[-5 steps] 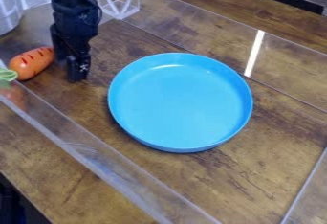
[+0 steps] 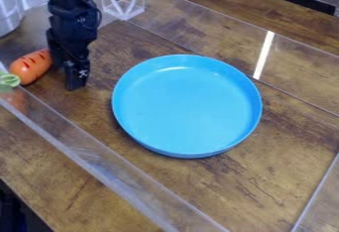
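Note:
My black gripper [image 2: 69, 59] reaches down from the top left, low over the wooden table, its fingers open. An orange toy carrot [image 2: 34, 64] with a pale green top lies just left of the gripper, close to its fingers; I cannot tell whether they touch. A large light blue plate [image 2: 185, 105] sits to the right of the gripper, with free wood between them.
Clear plastic walls run diagonally along the lower left and the right side. A white object [image 2: 11, 3] stands in the top left corner. Bare wood [image 2: 199, 191] is free around the plate.
Compared with a second ago, the gripper stands very slightly lower or shifted by the carrot; the carrot and plate look nearly the same.

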